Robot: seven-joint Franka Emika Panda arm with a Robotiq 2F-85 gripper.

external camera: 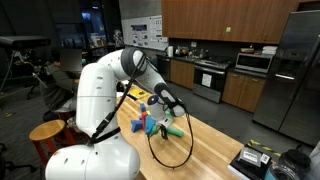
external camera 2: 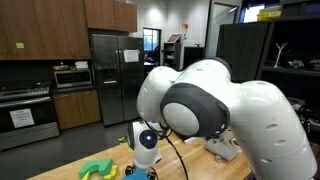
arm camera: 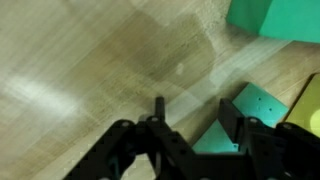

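Note:
In the wrist view my gripper stands part open, its two fingers apart. Bare wooden tabletop shows in most of the gap. A green block (arm camera: 262, 103) lies at the right finger, which partly hides it; whether they touch I cannot tell. A larger green piece (arm camera: 280, 15) fills the upper right corner. A yellow piece (arm camera: 314, 118) is cut off by the right edge. In exterior view 1 the arm reaches down over a cluster of coloured blocks, with a green block (external camera: 175, 131) to the right and a blue one (external camera: 136, 125) to the left.
The wooden table (external camera: 205, 155) is clear to the right of the blocks. Dark devices (external camera: 292, 165) stand at its right end. In exterior view 2 a green block (external camera 2: 95, 167) lies left of the arm, and grey items (external camera 2: 222, 148) rest on the right.

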